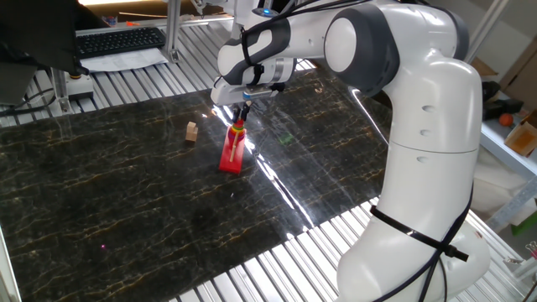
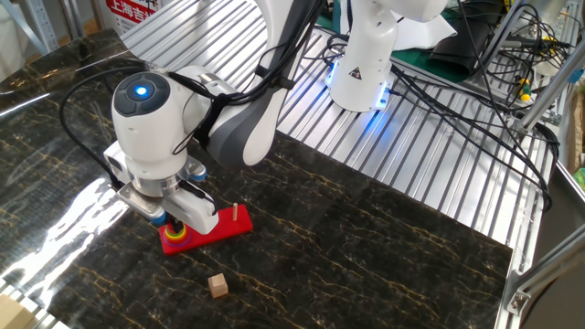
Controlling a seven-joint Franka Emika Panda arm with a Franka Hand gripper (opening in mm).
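A red board (image 1: 231,157) lies on the dark marbled table, with a pale wooden peg (image 2: 235,212) standing bare at one end. Around its other end sit coloured rings (image 2: 176,236), yellow and red among them. Directly above those rings, my gripper (image 1: 241,119) points down, its dark fingertips at or just over the stack. Whether the fingers are closed on a ring is too small to make out, and in exterior view 2 the gripper's body hides most of that spot.
Beside the board is a small wooden block (image 2: 218,285), clear of the gripper. A keyboard (image 1: 120,40) lies beyond the table's far edge. In exterior view 2 a white robot base (image 2: 359,84) stands behind the table. Wide stretches of the tabletop are empty.
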